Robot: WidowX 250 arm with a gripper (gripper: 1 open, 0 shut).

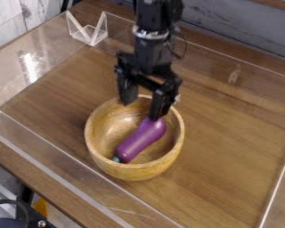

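A tan wooden bowl (104, 140) sits on the table in the lower middle, holding a purple eggplant-like object (140, 140). My dark gripper (144, 103) hangs over the back rim of the bowl, just above the purple object, its two fingers spread open with nothing seen between them. The arm above it is partly blurred.
The wooden table (228, 165) is bare to the right and left of the bowl. A clear acrylic stand (88, 31) stands at the back left, near a clear side edge. A black cable lies at the lower left corner.
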